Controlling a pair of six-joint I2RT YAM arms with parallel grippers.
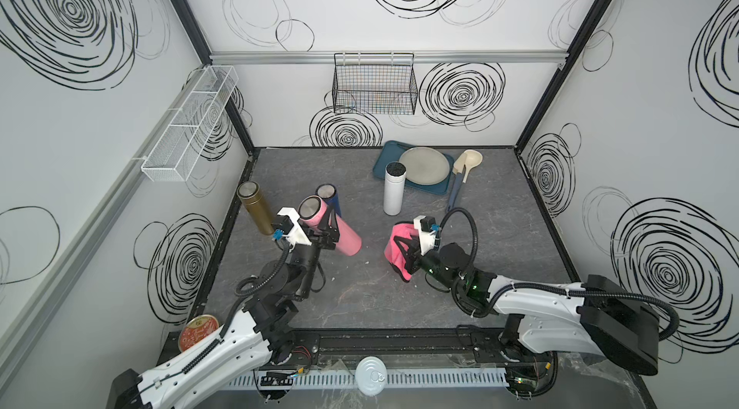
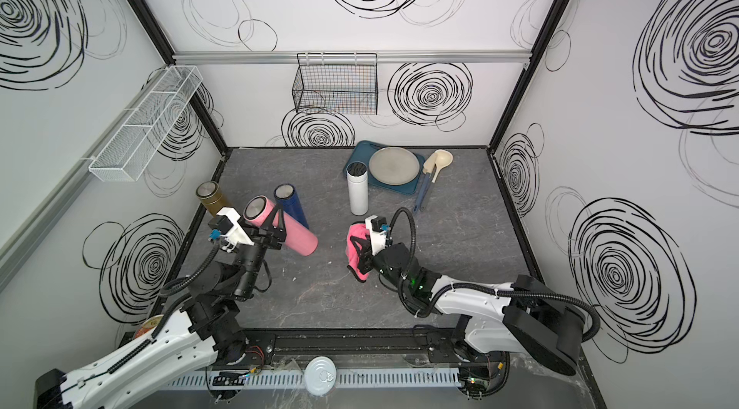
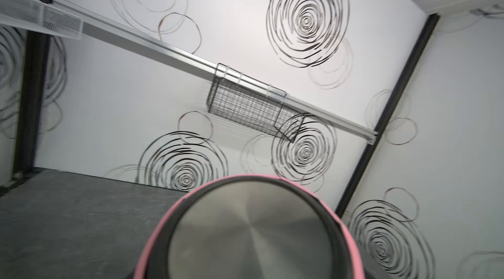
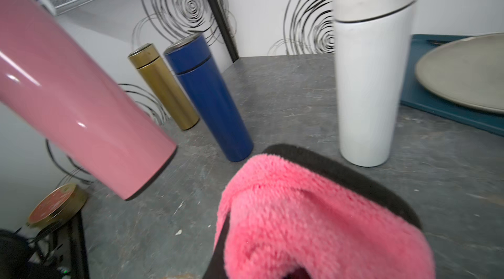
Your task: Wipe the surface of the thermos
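A pink thermos (image 1: pixel 336 228) leans tilted above the table with my left gripper (image 1: pixel 332 225) shut around it near its lid. Seen from the left wrist, the thermos's round metal lid (image 3: pixel 249 231) fills the bottom of the view, and the fingers do not show there. My right gripper (image 1: pixel 408 253) is shut on a fluffy pink cloth (image 4: pixel 315 216) with a dark border, which droops over its fingers. Cloth and thermos are apart, the thermos's lower end to the left of the cloth in the right wrist view.
Behind the grippers stand a white thermos (image 1: pixel 394 189), a blue one (image 2: pixel 291 205) and a gold one (image 4: pixel 165 87). At the back lie a blue tray (image 1: pixel 382 165) with a plate (image 1: pixel 425 165), and utensils (image 1: pixel 462 170). The table's right side is clear.
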